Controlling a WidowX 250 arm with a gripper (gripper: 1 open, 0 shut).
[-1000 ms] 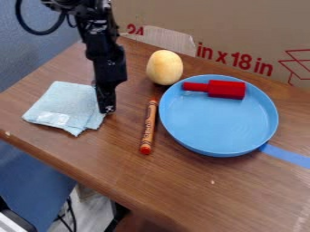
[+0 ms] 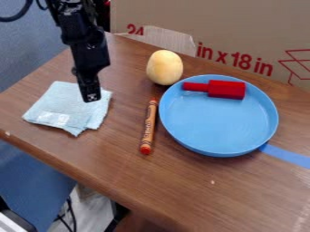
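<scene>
A black gripper [image 2: 91, 91] hangs pointing down over the upper part of a folded pale blue cloth [image 2: 67, 111], which lies at the table's left edge. Whether its fingers are open or shut, or touch the cloth, I cannot tell. An orange crayon [image 2: 149, 125] lies upright in the view, right of the cloth. A blue plate [image 2: 218, 127] holds a red object [image 2: 220, 88] near its back rim. A yellow potato-like object [image 2: 165, 67] stands behind the crayon.
A cardboard box [image 2: 242, 32] forms the back wall. The wooden table [image 2: 182, 195] is clear at the front. Blue tape [image 2: 288, 156] runs at the right.
The gripper has moved left and a little up over the cloth, away from the cloth's right edge. The other things look unchanged.
</scene>
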